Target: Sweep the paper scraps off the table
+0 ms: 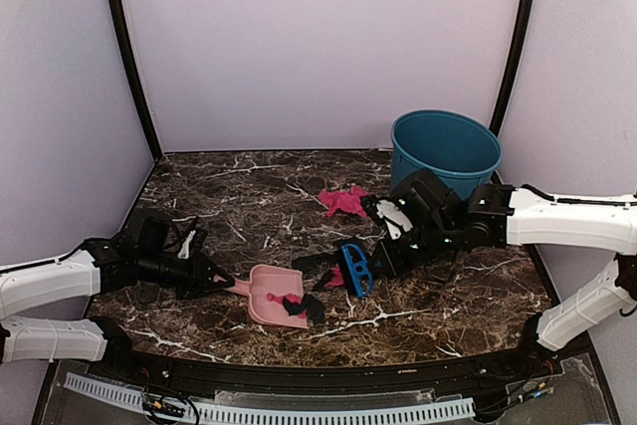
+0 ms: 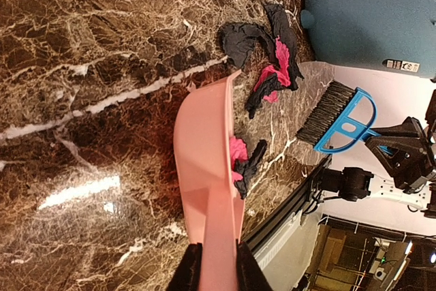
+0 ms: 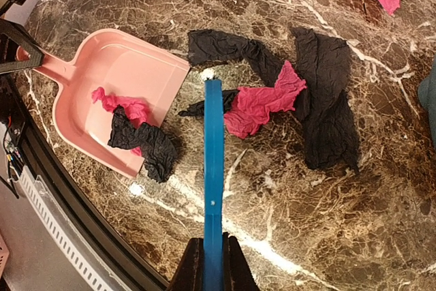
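A pink dustpan [image 1: 263, 279] lies on the dark marbled table, its handle held in my left gripper, which is shut on it. A pink scrap [image 3: 133, 108] rests in the pan, and a black scrap [image 3: 146, 143] hangs over its open edge. My right gripper is shut on a blue brush; in the left wrist view its bristles [image 2: 328, 110] appear raised off the table. Beneath and beyond the brush lie another pink scrap [image 3: 262, 103] and black scraps [image 3: 323, 97]. Farther back is a pink scrap [image 1: 343, 200] with some dark blue under it.
A teal bin [image 1: 445, 151] stands at the back right of the table. Along the front edge runs a dark rail with a white slotted strip [image 1: 269, 412]. The table's back left is bare.
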